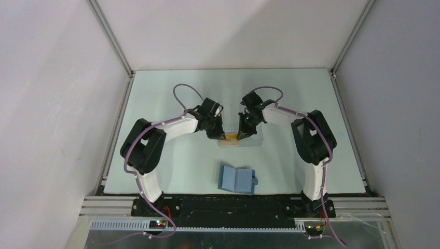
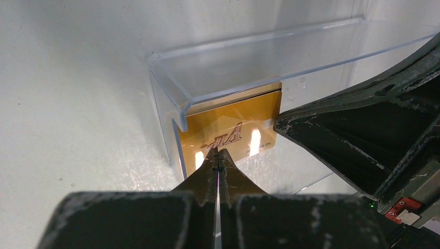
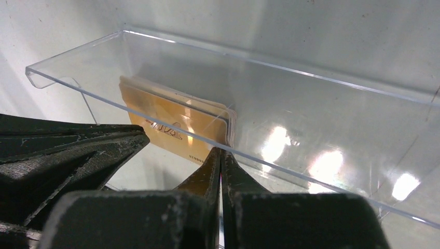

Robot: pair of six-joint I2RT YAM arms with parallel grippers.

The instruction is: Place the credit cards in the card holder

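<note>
Orange credit cards (image 2: 233, 123) lean together in the left end of a clear box (image 3: 321, 114). My left gripper is shut at the box's left end, in front of the cards in its wrist view, with nothing seen between its fingers. Over by the cards' right end, my right gripper is also shut; its fingertips meet and the cards stand outside them. In the top view, both grippers partly cover the cards (image 1: 230, 137). The blue card holder (image 1: 236, 179) lies spread open near the table's front edge.
The box's clear top edge (image 3: 166, 123) crosses in front of the cards in the right wrist view. Both grippers work close together over the box. Bare white table (image 1: 187, 161) surrounds the box and the holder.
</note>
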